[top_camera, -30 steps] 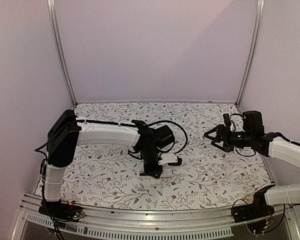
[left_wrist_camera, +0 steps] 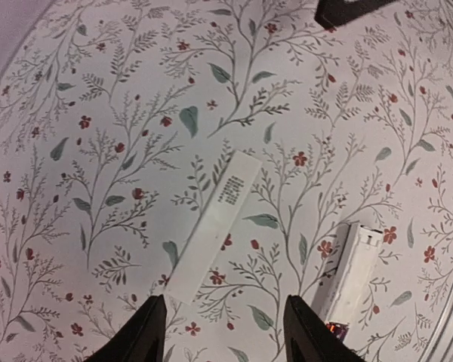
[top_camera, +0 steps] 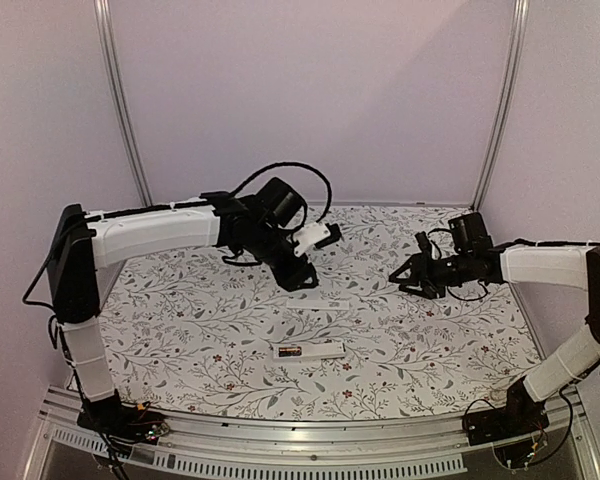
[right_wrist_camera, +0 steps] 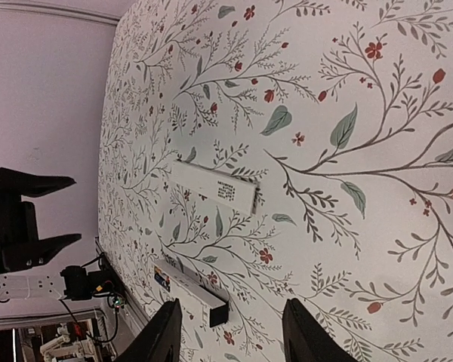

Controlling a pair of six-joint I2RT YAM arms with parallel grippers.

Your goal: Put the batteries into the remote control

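The white remote control (top_camera: 310, 350) lies near the front middle with a battery (top_camera: 289, 351) at its left end; it shows at the lower right in the left wrist view (left_wrist_camera: 351, 275) and lower left in the right wrist view (right_wrist_camera: 189, 294). Behind it lies a flat white strip, likely the cover, also in the right wrist view (right_wrist_camera: 211, 188). My left gripper (top_camera: 296, 276) hangs above and behind the remote, fingers apart with nothing seen between them. My right gripper (top_camera: 405, 280) is at the right, raised, its fingers open and empty.
The floral table surface (top_camera: 430, 360) is otherwise clear. Pale walls (top_camera: 310, 110) enclose the back and sides, with a metal rail (top_camera: 310, 430) along the front edge.
My left gripper has risen and moved back from over the remote, uncovering it. My right arm has lowered and moved a little left.
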